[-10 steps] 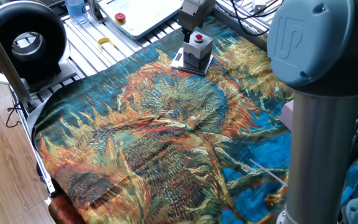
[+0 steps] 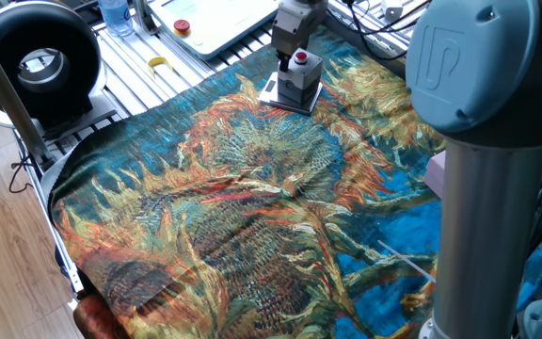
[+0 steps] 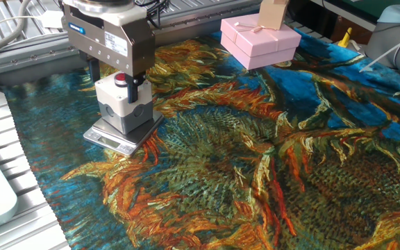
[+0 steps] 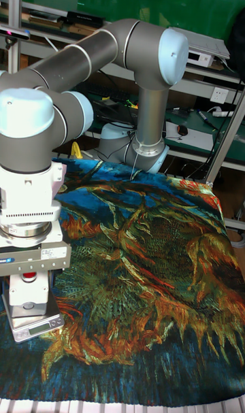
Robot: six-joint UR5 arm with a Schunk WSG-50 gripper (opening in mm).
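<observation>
A small white-and-grey box with a red button (image 3: pixel 120 80) sits upright on a flat digital scale (image 3: pixel 110 142), at the upper middle in exterior view 1 and lower left in exterior view 3. My gripper (image 3: pixel 113 83) hangs right over it, its two dark fingers (image 3: pixel 132 89) apart, one at either side of the box top. Whether they press on the box cannot be made out. In exterior view 3 the gripper body (image 4: pixel 33 259) hides part of the box (image 4: pixel 27 296). The scale lies on a sunflower-patterned cloth (image 2: pixel 252 217).
A pink gift box (image 3: pixel 259 45) with a brown box (image 3: pixel 273 12) on it stands at the cloth's back edge. A pale tray with a red button (image 2: pixel 183 27) and a bottle (image 2: pixel 116 14) are beyond the cloth. Most of the cloth is bare.
The gripper's body has shifted slightly lower over the box. Box and scale stay where they were.
</observation>
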